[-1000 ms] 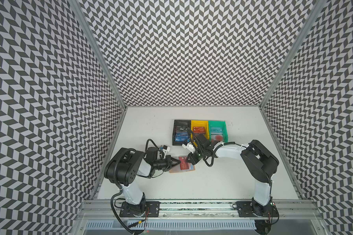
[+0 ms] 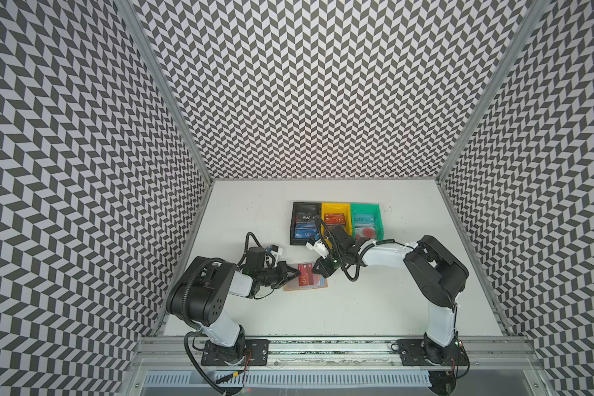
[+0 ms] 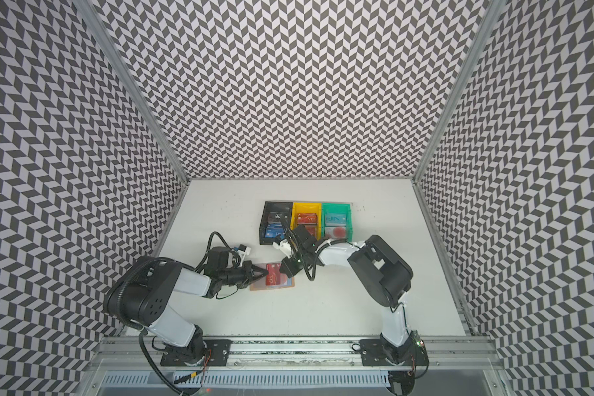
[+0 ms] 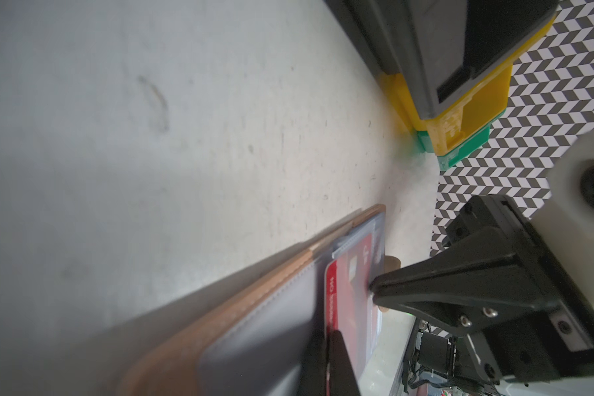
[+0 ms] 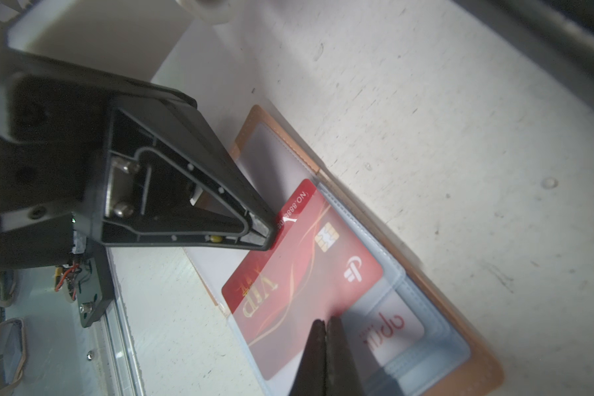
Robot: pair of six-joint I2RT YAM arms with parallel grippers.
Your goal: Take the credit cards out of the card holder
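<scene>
The tan card holder lies on the table with a red VIP card partly in its clear pocket, the red end sticking out toward my left gripper. That gripper is shut, its tips at this exposed card edge; whether the thin card is between them cannot be made out. My right gripper is also shut, its tips over the holder's pocket end at the card, with nothing visible between them. Another card shows under the clear plastic.
Behind the arms stand black, yellow and green bins holding several cards. The table's front and both sides are mostly clear.
The red card has shifted slightly left, along with my left gripper and its arm. The right arm looks unchanged.
</scene>
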